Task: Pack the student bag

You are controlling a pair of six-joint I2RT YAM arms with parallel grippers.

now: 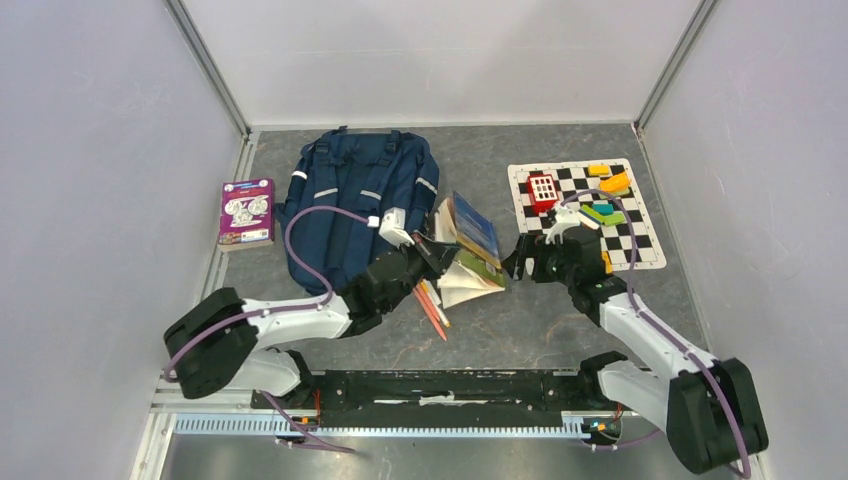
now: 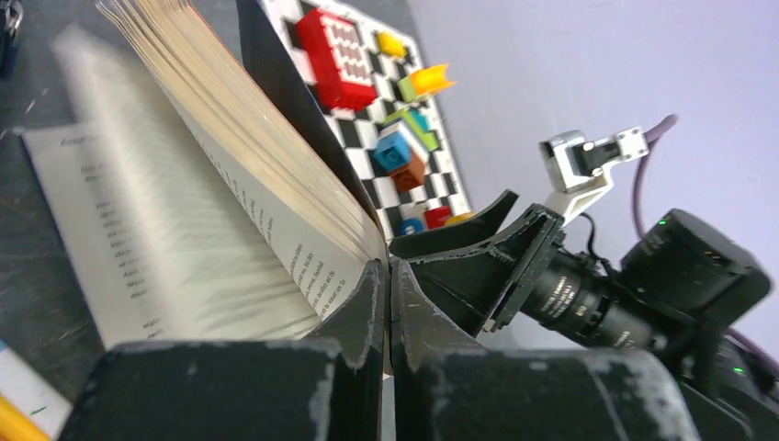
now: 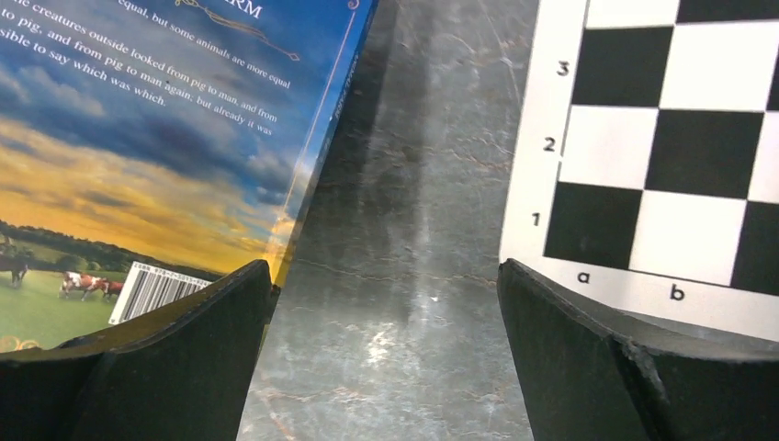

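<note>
In the top view, a blue paperback book [image 1: 475, 228] hangs tilted with pages splayed, and my left gripper [image 1: 443, 262] is shut on its near part. Close up in the left wrist view, the book's page block [image 2: 266, 175] runs into the shut fingertips, while loose pages [image 2: 184, 220] fan out on the left. To the book's right, my right gripper [image 1: 518, 256] stands open, empty between its fingers; the right wrist view shows the book's back cover [image 3: 165, 138] beside the left finger. The dark blue backpack [image 1: 360, 210] lies flat, left of the book, straps up.
Several colored pencils or markers [image 1: 432, 308] lie below the left gripper. A checkered board [image 1: 640, 240] with toy blocks is at right, partly under the right arm. A purple boxed book [image 1: 246, 212] sits left of the backpack. Bare floor [image 1: 500, 340] lies at front.
</note>
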